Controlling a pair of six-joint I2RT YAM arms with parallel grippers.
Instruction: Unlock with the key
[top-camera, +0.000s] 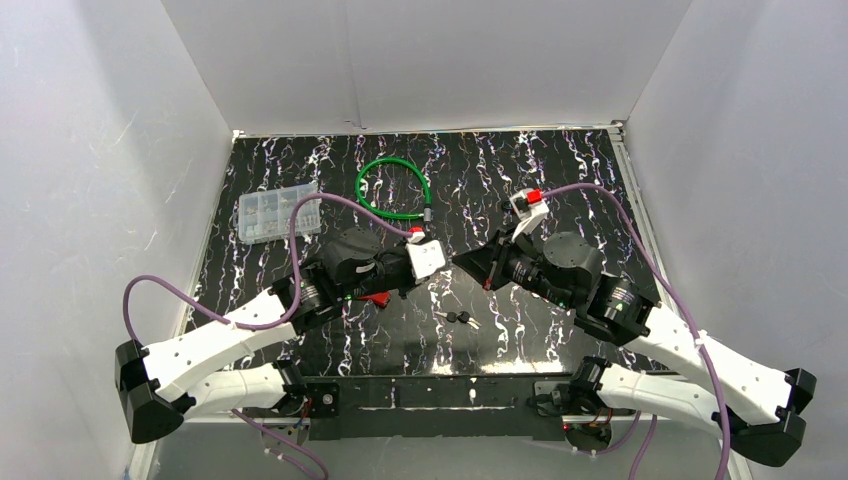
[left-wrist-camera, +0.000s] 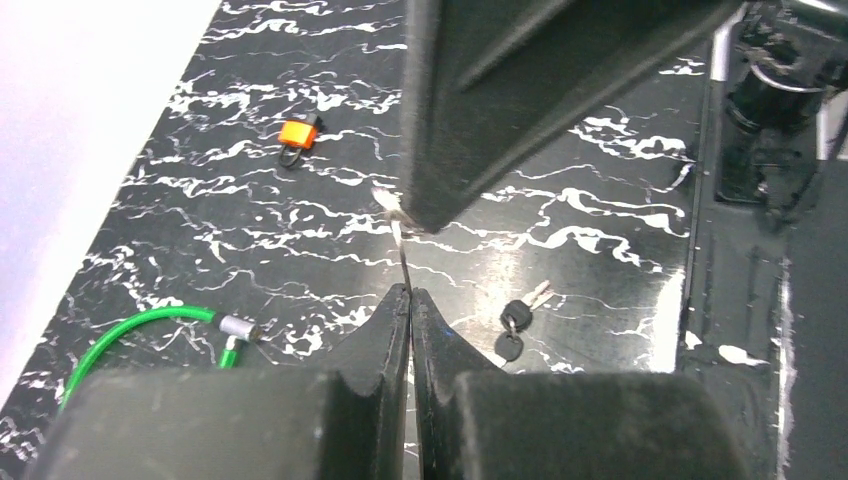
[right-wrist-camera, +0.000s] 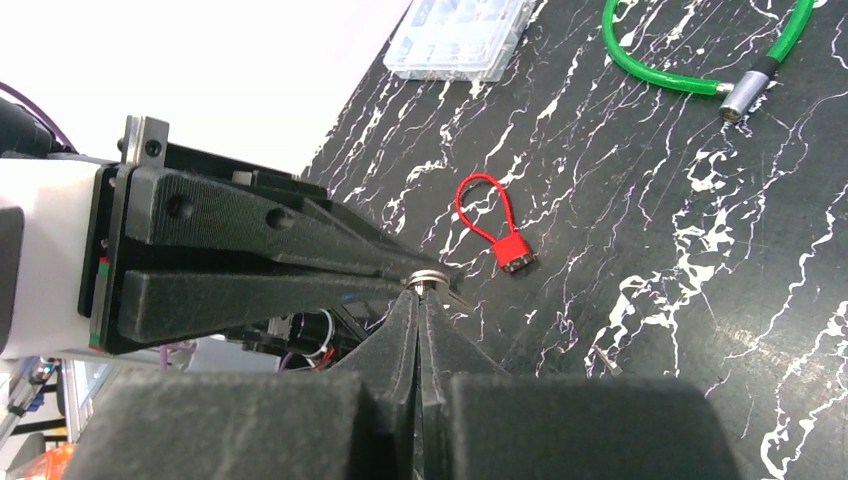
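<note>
A small thin metal key (left-wrist-camera: 402, 245) stands up from the fingertips of my left gripper, seen edge-on in the left wrist view. My left gripper is shut on it. The key's rounded silver end (right-wrist-camera: 428, 276) lies at the tips of my right gripper, which looks shut on it. Both grippers meet above the middle of the table, their tips nearly touching. On the table are a green cable lock (top-camera: 394, 216) with a metal cylinder, a red cable lock (right-wrist-camera: 513, 251) and an orange padlock (left-wrist-camera: 298, 132). The key's exact grip is partly hidden.
A pair of black-headed keys (top-camera: 458, 317) lies near the front of the table. A clear compartment box (top-camera: 278, 213) is at the left. Grey walls (top-camera: 420, 70) enclose the back and sides. The dark table's back right is clear except for the orange padlock.
</note>
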